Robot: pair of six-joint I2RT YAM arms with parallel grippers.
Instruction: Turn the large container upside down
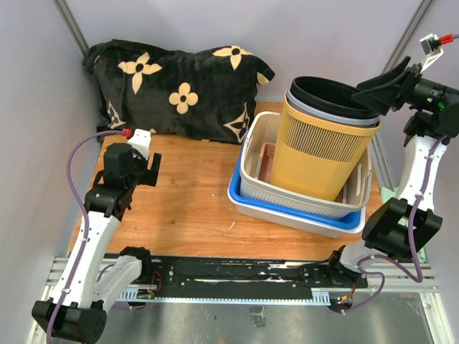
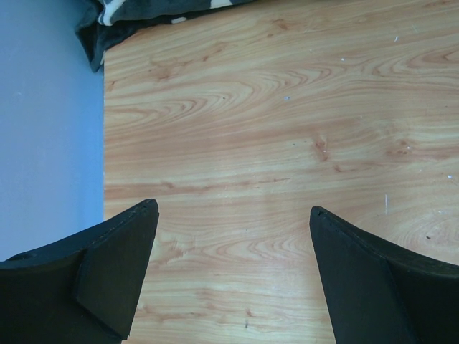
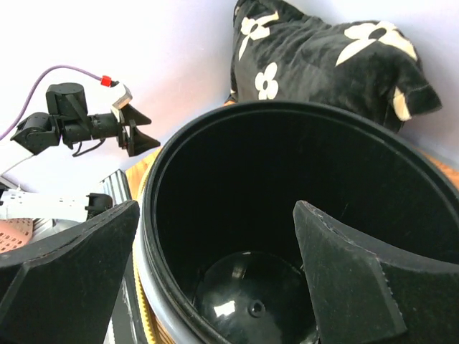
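Observation:
A tall stack of nested bins stands tilted at the right in the top view: a yellow ribbed bin outside, a grey rim and a black bin inside. The bins rest in a beige basket. At the black bin's right rim, my right gripper stands part open. In the right wrist view, the near rim passes between its separated fingers, one appearing over the inside; contact cannot be judged. My left gripper is open above bare wood, far left of the bins, holding nothing.
A blue tub with a white one under it surrounds the basket. A dark flowered pillow leans on the back wall. The left and middle wooden floor is clear.

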